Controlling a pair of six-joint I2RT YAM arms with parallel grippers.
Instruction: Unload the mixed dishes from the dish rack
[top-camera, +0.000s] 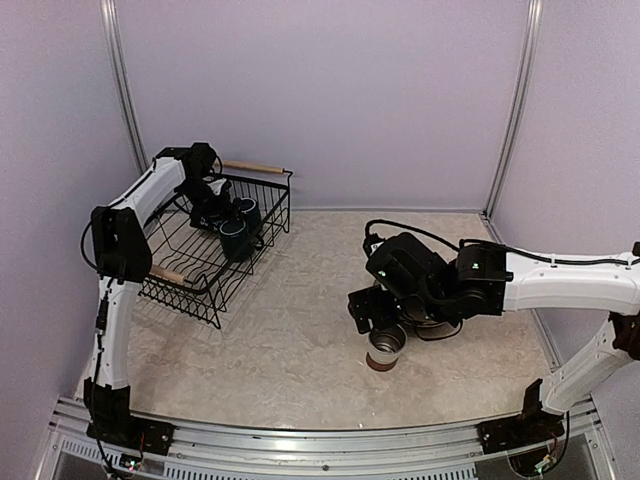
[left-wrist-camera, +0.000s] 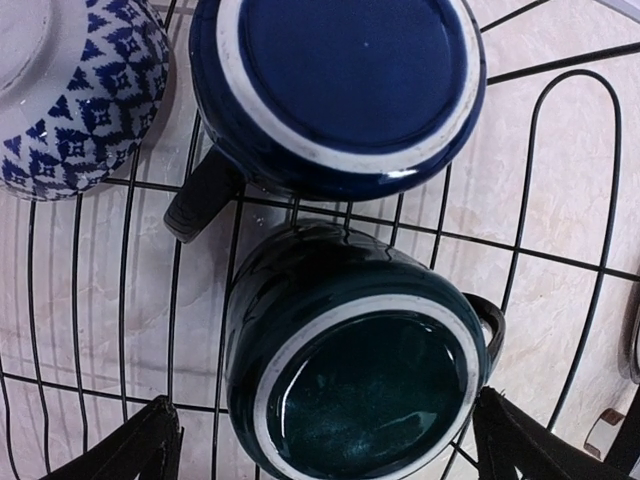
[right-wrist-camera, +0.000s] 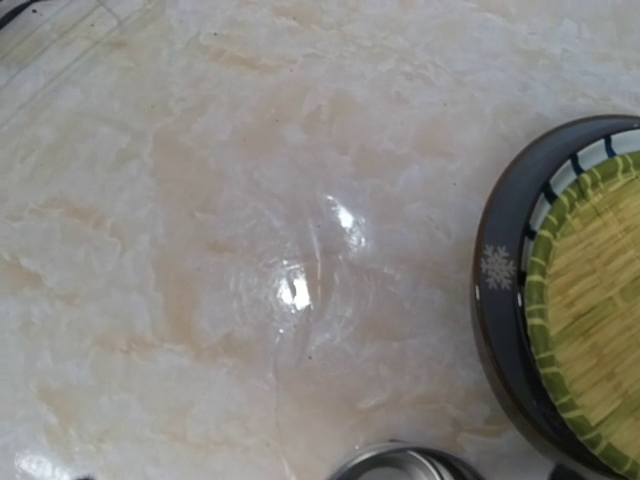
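In the dish rack (top-camera: 188, 283) at the left are two dark mugs. The left wrist view shows a dark green mug (left-wrist-camera: 365, 395) and a blue mug (left-wrist-camera: 350, 80), both upside down on the wires. A blue-and-white patterned bowl (left-wrist-camera: 85, 120) is beside them. My left gripper (top-camera: 222, 208) is over the rack, open, with its fingers (left-wrist-camera: 135, 445) at either side of the green mug's base in its wrist view; contact cannot be made out. Low over the right side of the table, my right gripper (top-camera: 368, 310) is open and empty, close to a small metal cup (top-camera: 386, 345).
Under the right arm, mostly hidden from above, a dark plate (right-wrist-camera: 500, 225) with a snowflake mark holds a woven yellow-green round piece (right-wrist-camera: 600, 310). The table middle (top-camera: 300, 310) is clear. Rack wires and wooden handles (top-camera: 255, 166) surround the left gripper.
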